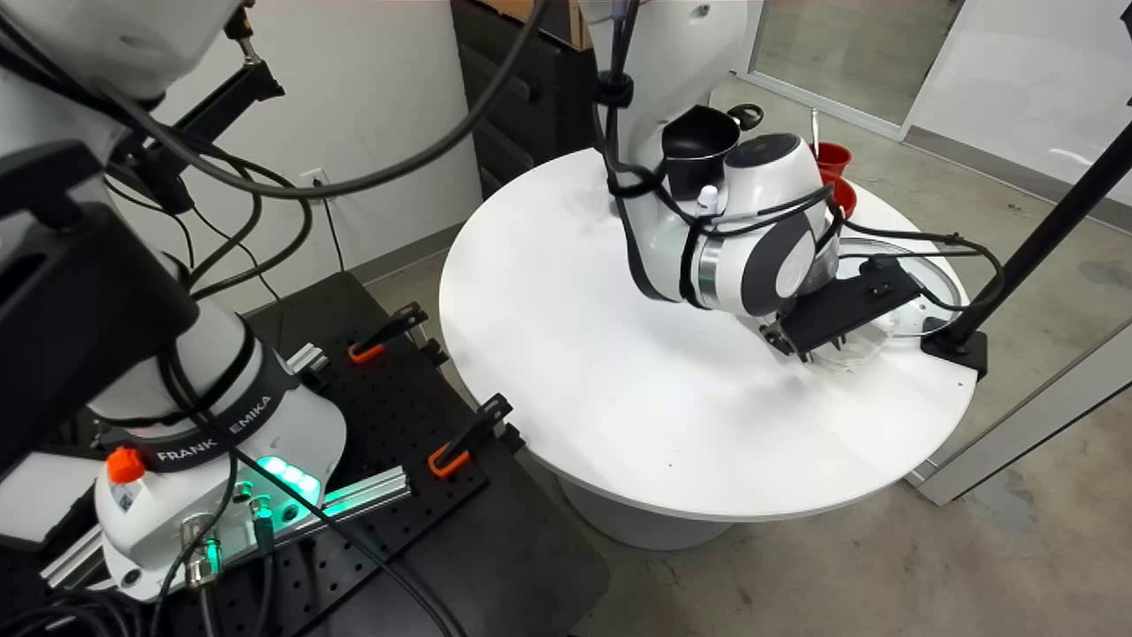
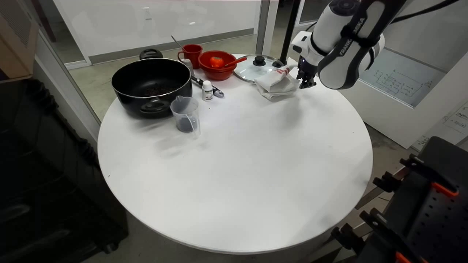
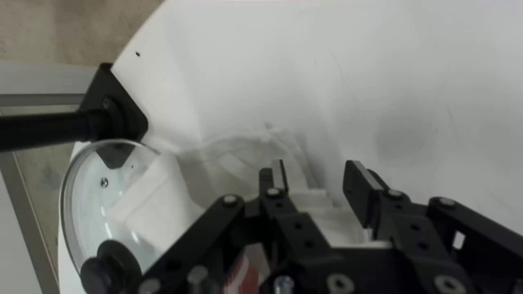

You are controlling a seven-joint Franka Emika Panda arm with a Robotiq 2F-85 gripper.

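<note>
A white folded cloth with red stripes (image 2: 276, 82) lies at the far side of the table, partly over the glass lid (image 2: 252, 70). In the wrist view, the cloth (image 3: 164, 203) spreads from the lid to beneath my fingers, its striped part half hidden by them. My gripper is part open, its two fingers apart, with pale cloth visible behind the gap and nothing clearly pinched. From exterior view 2, the gripper (image 2: 307, 82) appears right beside the cloth's right edge; whether they touch cannot be told.
A black pole clamp (image 3: 115, 110) grips the table edge near the lid. Toward the other side stand a black pot (image 2: 151, 87), a clear measuring cup (image 2: 185, 114), a white bottle (image 2: 207, 90), a red bowl (image 2: 217, 65) and a red mug (image 2: 191, 54). The table's middle and front are otherwise bare.
</note>
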